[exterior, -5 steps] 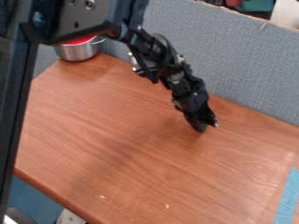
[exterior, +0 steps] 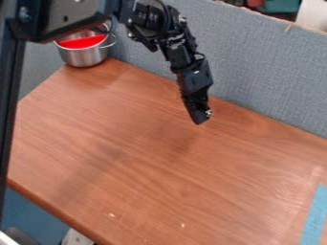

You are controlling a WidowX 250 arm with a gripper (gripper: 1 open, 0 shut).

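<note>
My black gripper [exterior: 201, 112] hangs above the back part of the wooden table [exterior: 153, 172], in front of the grey padded backboard. Its tip points down and appears shut, with nothing visible held. At the back left stands a steel pot [exterior: 84, 55] with red inside, partly behind the arm.
The grey backboard [exterior: 255, 77] runs along the table's back. Most of the tabletop is bare. A strip of blue tape [exterior: 315, 215] lies at the right edge, and a dark arm segment crosses the left side.
My gripper has moved up and a little left, away from the tabletop. More of the pot and its red inside now shows.
</note>
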